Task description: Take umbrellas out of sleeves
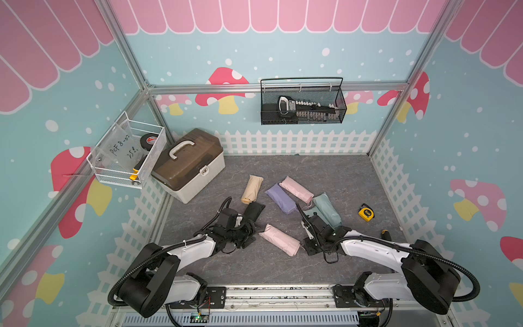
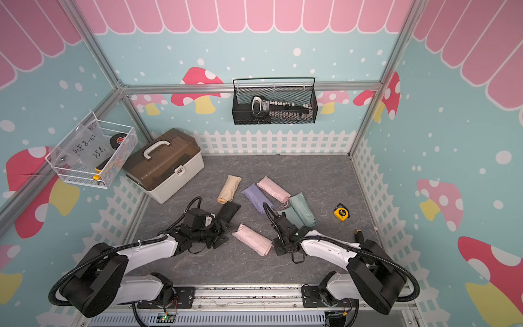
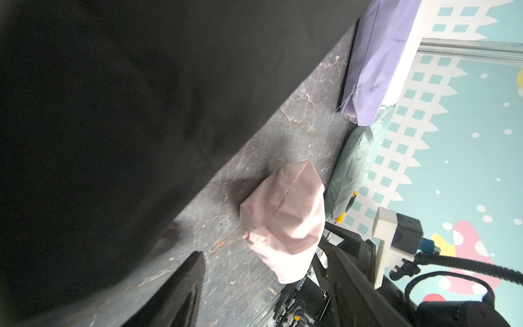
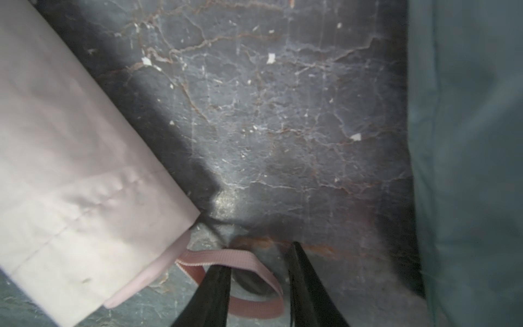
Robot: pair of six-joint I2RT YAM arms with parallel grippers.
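A light pink sleeved umbrella (image 1: 279, 238) lies front centre. Its wrist strap (image 4: 256, 305) loops out at the right end, where my right gripper is down with fingers partly apart around the strap's band; whether it grips is unclear. My left gripper stands open beside a black umbrella (image 1: 254, 211), which fills much of the left wrist view. Behind lie a beige umbrella (image 1: 251, 188), a purple one (image 1: 280, 198), another pink one (image 1: 296, 189) and teal ones (image 1: 327, 208).
A toolbox (image 1: 188, 163) stands at the back left, below a white wire basket (image 1: 128, 177). A yellow tape measure (image 1: 366, 212) and a screwdriver (image 1: 385, 235) lie at the right. A black basket (image 1: 303, 117) hangs on the back wall.
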